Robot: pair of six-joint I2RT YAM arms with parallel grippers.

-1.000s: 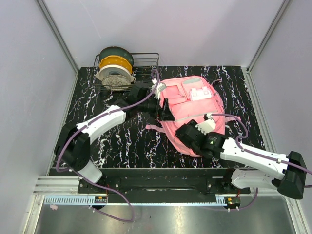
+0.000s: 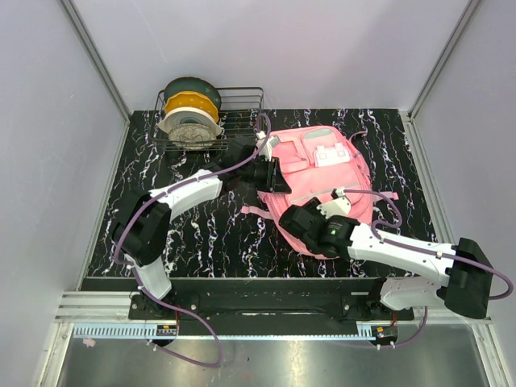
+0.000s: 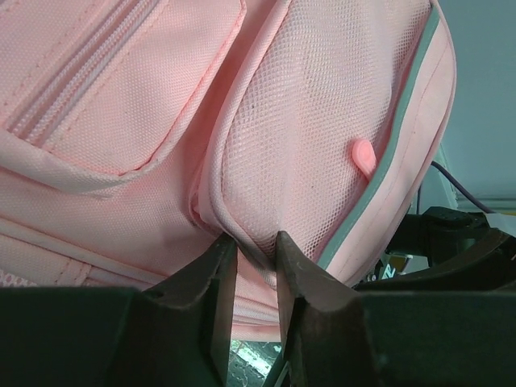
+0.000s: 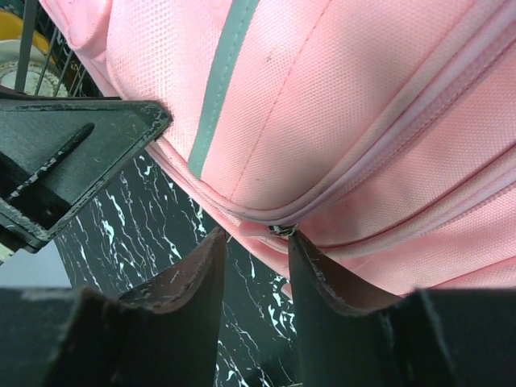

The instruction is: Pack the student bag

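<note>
The pink student bag (image 2: 322,161) lies flat on the black marbled surface, with a small zipped pocket and a grey-green stripe. My left gripper (image 2: 279,187) is at its left side. In the left wrist view, the fingers (image 3: 211,278) stand close together with a piped pink edge (image 3: 256,256) running between the tips; whether they clamp it cannot be told. At the bag's lower left is my right gripper (image 2: 292,224). Its fingers (image 4: 310,278) are part open in the right wrist view, just below a small metal zipper pull (image 4: 282,230) on the bag's seam.
A wire dish rack (image 2: 240,121) with several plates (image 2: 192,103) stands at the back left. Pink straps (image 2: 256,211) spread from the bag's sides. Bare marbled surface (image 2: 218,246) lies left of the bag, and both arms come close to each other over it.
The left gripper's fingers have drawn closer together at the bag's left side. My right gripper has shifted slightly left and toward the back, its arm swinging left too. The bag stays in place.
</note>
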